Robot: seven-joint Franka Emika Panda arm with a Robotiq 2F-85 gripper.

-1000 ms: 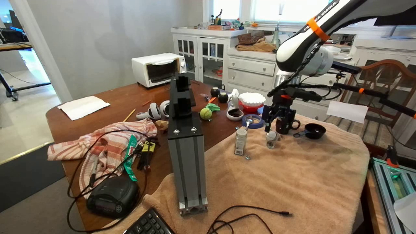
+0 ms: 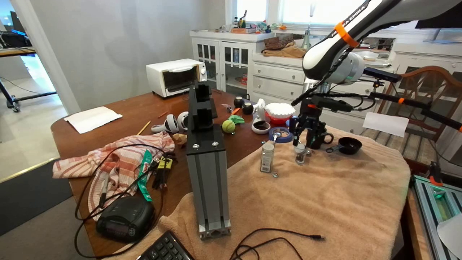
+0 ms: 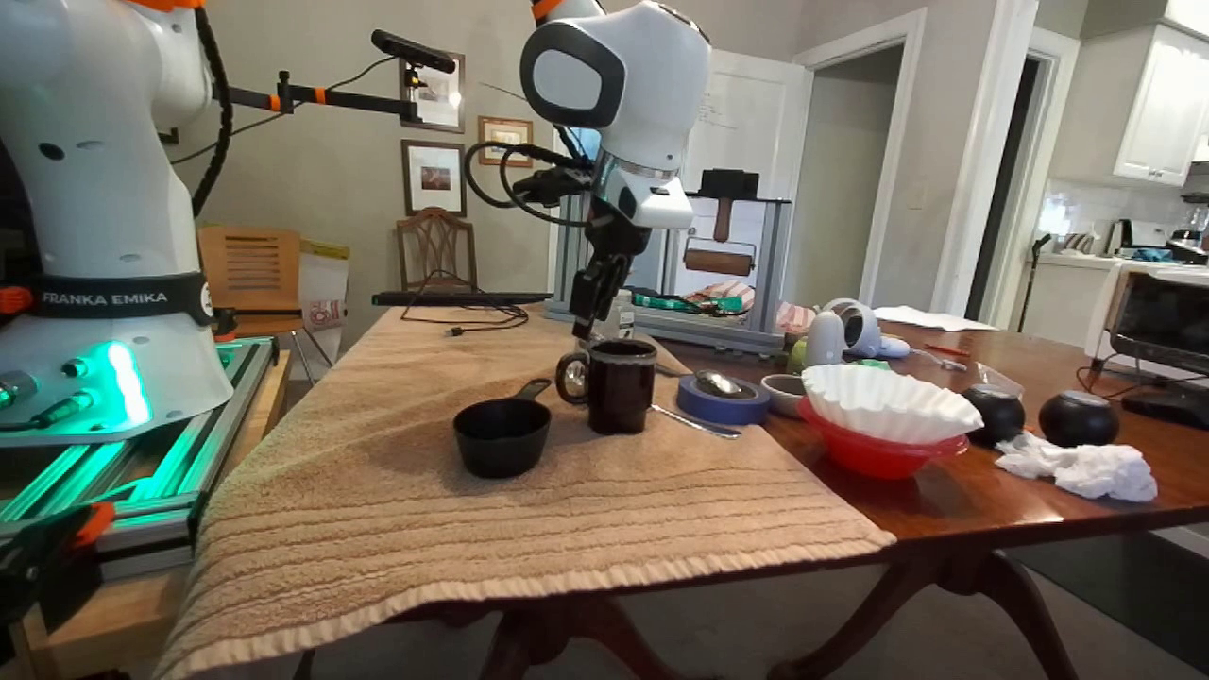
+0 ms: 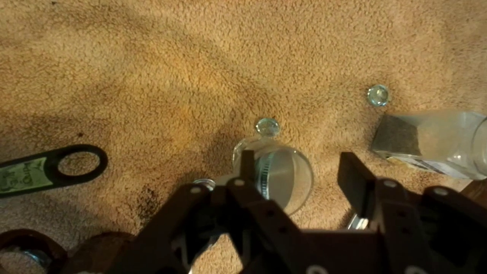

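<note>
My gripper stands part open above the towel, pointing down. Below it in the wrist view is a small clear glass jar [image 4: 299, 185], close to the left finger, with a gap to the right finger. In exterior view 1 the gripper [image 2: 301, 138] is directly over the jar [image 2: 300, 158], and a whitish piece [image 2: 299, 148] shows at its top; whether that is touched cannot be made out. A labelled glass bottle [image 2: 267, 157] stands to the left. From the other side, the gripper [image 3: 585, 325] is behind the dark mug [image 3: 621, 391].
Close by are the black measuring cup [image 3: 502, 437], blue tape roll [image 3: 723, 401] and a red bowl with paper filters [image 3: 890, 419]. Clear glass pebbles [image 4: 267, 127] lie on the towel. A tall metal frame [image 2: 208, 186] rises at the left. The towel's front is mostly bare.
In exterior view 1 the arm and gripper have shifted slightly left and down. The whitish top sits a little higher and farther left over the jar, with clearer glass showing below.
</note>
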